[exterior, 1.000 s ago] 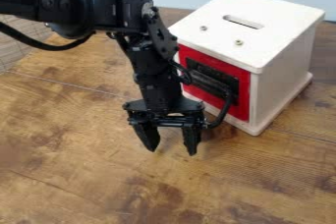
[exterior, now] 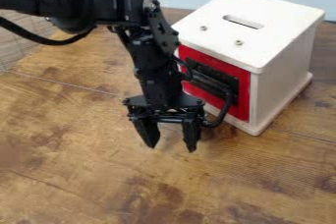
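My black gripper (exterior: 170,139) points down just above the wooden table (exterior: 105,184), in front and to the left of a white wooden box (exterior: 280,85). Its two fingers stand apart, open, with nothing visible between them. The box has a slot and two small screws on its flat top, and a red front panel (exterior: 237,121) with a dark part in its middle, partly hidden by my arm and a black cable.
Bare table fills the foreground and left side. A pale wall stands behind the box, and a tiled or patterned surface shows at the far upper left behind the arm.
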